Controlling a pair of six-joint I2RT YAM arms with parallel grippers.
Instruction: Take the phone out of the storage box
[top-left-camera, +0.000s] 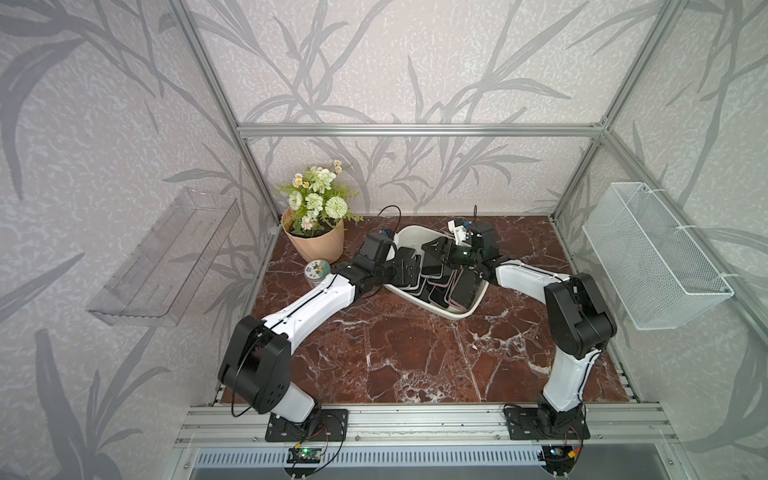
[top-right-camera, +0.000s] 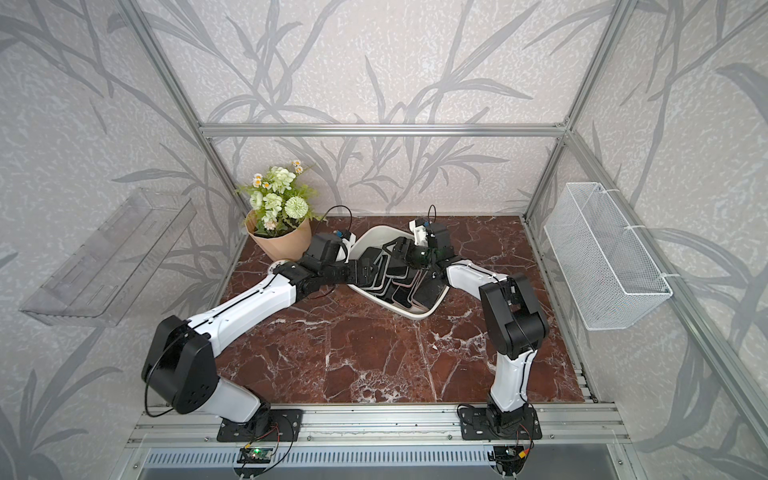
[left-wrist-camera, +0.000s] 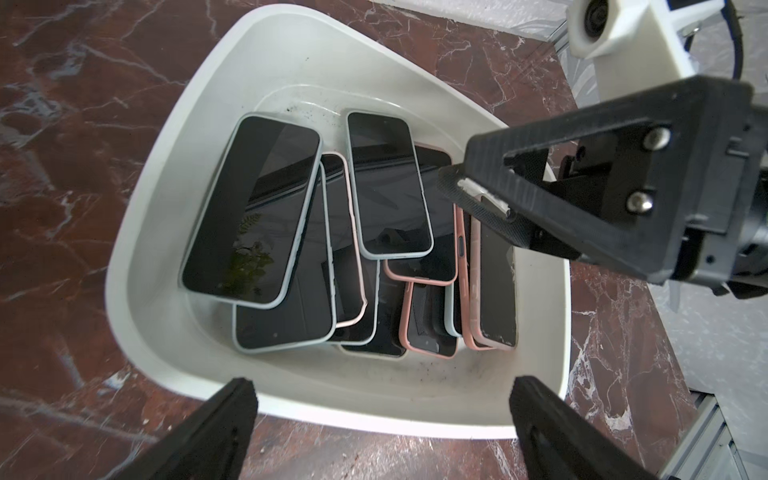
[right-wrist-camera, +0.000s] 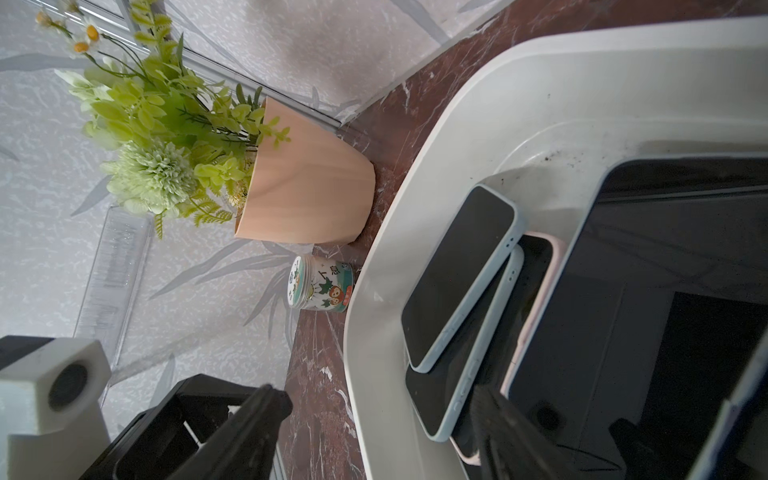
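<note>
A white storage box (left-wrist-camera: 144, 344) holds several phones with dark screens, some in pale blue, pink or coral cases, overlapping. The phone (left-wrist-camera: 248, 208) at one end lies on others, as does a smaller phone (left-wrist-camera: 388, 184) beside it. My left gripper is open over that box, nothing held. My right gripper (top-right-camera: 406, 254) is at the box's other side, above the phones; its fingers stand apart in the right wrist view (right-wrist-camera: 376, 440), with nothing clearly between them.
A plant pot (top-left-camera: 316, 248) and a round tin (top-left-camera: 317, 272) stand left of the box. A clear tray (top-left-camera: 164, 264) and a mesh basket (top-left-camera: 652, 264) are on the side walls. The front of the marble surface is clear.
</note>
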